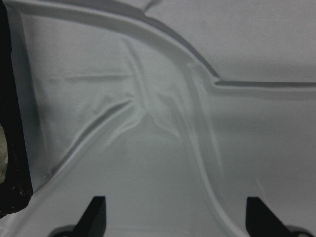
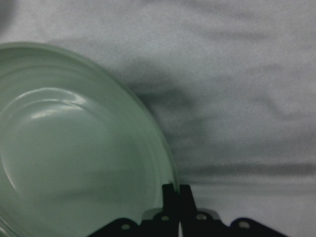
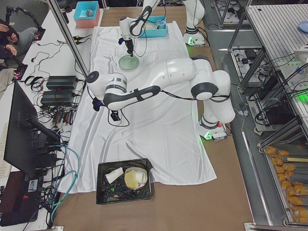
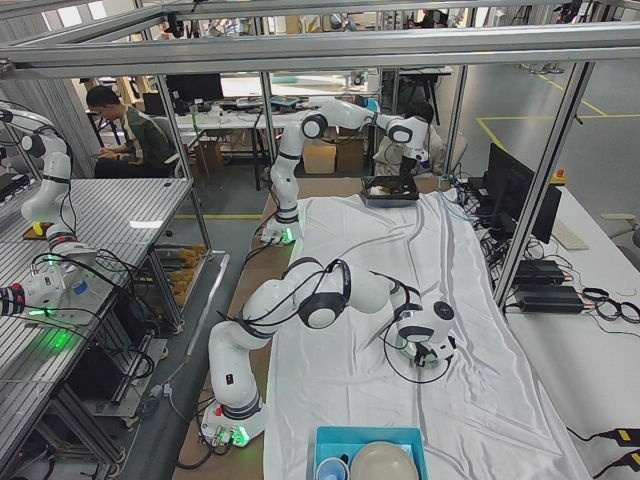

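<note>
A green plate (image 2: 79, 148) lies on the white cloth, also visible in the camera left view (image 3: 129, 62). My right gripper is closed on the plate's right rim in the right wrist view. My left gripper stands open over bare cloth, with the edge of a black tray (image 1: 15, 182) at the left of its wrist view. In the camera left view the black tray (image 3: 103, 192) holds a white piece, a pale bowl and a yellowish item.
A blue bin (image 4: 330, 440) with a cup and beige dish stands at the table's far end from the tray. Cables, monitor (image 3: 21, 139) and frame posts line the sides. The cloth's middle is clear.
</note>
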